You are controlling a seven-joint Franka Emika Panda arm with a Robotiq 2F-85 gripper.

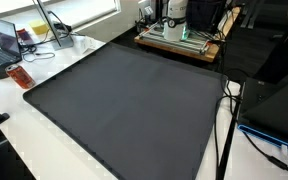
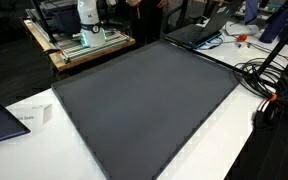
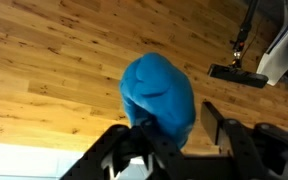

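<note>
A blurred blue object (image 3: pixel 159 92) looms close to the camera in the wrist view, above a brown wood-grain surface (image 3: pixel 59 75). My gripper shows as dark, blurred shapes along the lower edge, with the blue object at or between its fingers. Whether they touch or grip it cannot be made out. Neither exterior view shows the gripper; only the white lower part of the arm (image 1: pixel 174 14) appears at the top.
A large dark mat (image 1: pixel 134 105) lies bare on the white table. An orange-red can (image 1: pixel 21 77) stands beside its left corner, near a laptop (image 1: pixel 9 38). Cables run along the mat's right side. A black bar-shaped item (image 3: pixel 237 76) is right in the wrist view.
</note>
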